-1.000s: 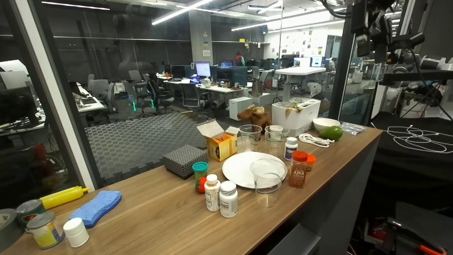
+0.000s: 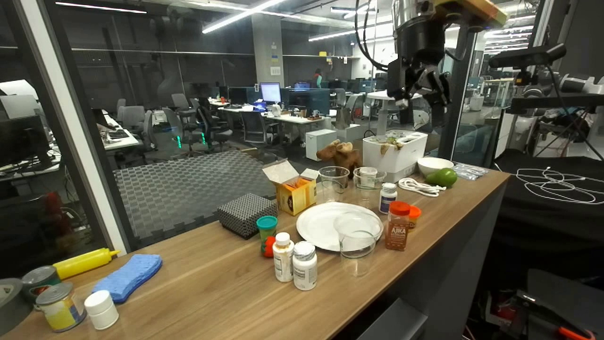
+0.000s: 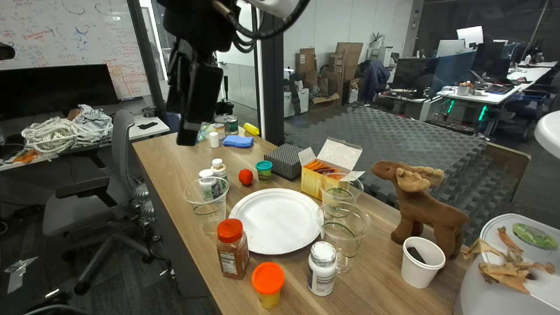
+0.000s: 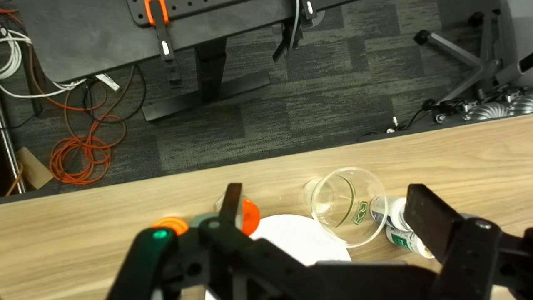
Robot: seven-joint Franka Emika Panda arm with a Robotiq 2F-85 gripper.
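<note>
My gripper hangs high above the counter, well clear of everything on it. In the wrist view its two dark fingers stand wide apart, so it is open with nothing held. Below, between the fingers in that view, appear a clear plastic cup and part of a white plate. The plate lies flat and looks empty. Beside it stand the clear cup, a red-lidded spice jar, an orange-lidded tub and a white pill bottle.
Two more white bottles, a red ball-like item, a teal-lidded tub and an open yellow box crowd the plate. Farther back are a toy moose and a white bin. The counter between bottles and blue sponge is free.
In exterior view 1 my arm and gripper have moved left and somewhat lower, from the upper right corner toward the counter. The objects on the counter have stayed put.
</note>
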